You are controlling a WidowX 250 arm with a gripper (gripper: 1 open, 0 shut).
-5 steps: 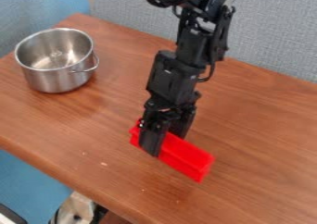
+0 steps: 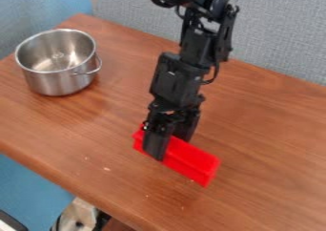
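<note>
My black gripper [image 2: 163, 139] reaches down from the top of the view, shut on a red block [image 2: 192, 163] that lies on the wooden table, its long side running from upper left to lower right. The fingers cover part of the block's left half. A steel pot [image 2: 57, 74] with a handle stands at the upper left, apart from the gripper and the block.
The wooden tabletop [image 2: 268, 149] is clear to the right and between the pot and the block. Its front edge runs along the lower left, with a blue surface beyond. Grey padded walls stand behind.
</note>
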